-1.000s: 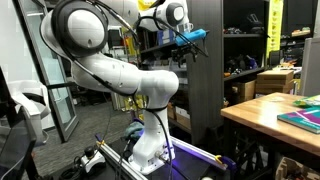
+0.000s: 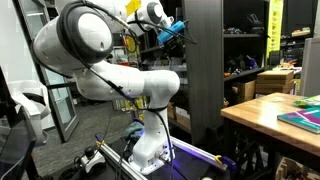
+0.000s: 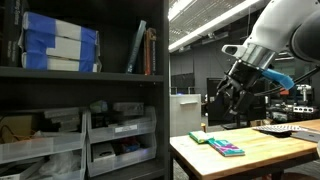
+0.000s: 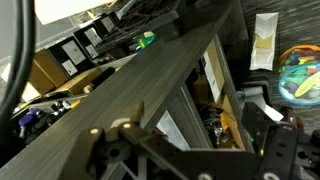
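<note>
My gripper spans the lower part of the wrist view. Its dark fingers stand apart, and nothing shows between them, so it is open. The gripper is a dark shape (image 3: 236, 98) in exterior view 2, to the right of the shelving and above the height of the table. In exterior view 1 the arm's blue-marked wrist (image 2: 171, 32) is high beside the tall grey cabinet (image 2: 205, 75). A green-and-pink packet (image 3: 226, 147) lies flat on the wooden table (image 3: 260, 155), well apart from the gripper.
Shelves hold blue-and-white boxes (image 3: 60, 42) and grey bins (image 3: 122, 158). In the wrist view, a round container of colourful items (image 4: 300, 75) is at right, near a pale packet (image 4: 264, 40). The dark cabinet panel (image 4: 130, 85) runs diagonally close by.
In exterior view 1 the upper arm and wrist have shifted left and slightly upward over the last second. The table and its packets look unmoved.
</note>
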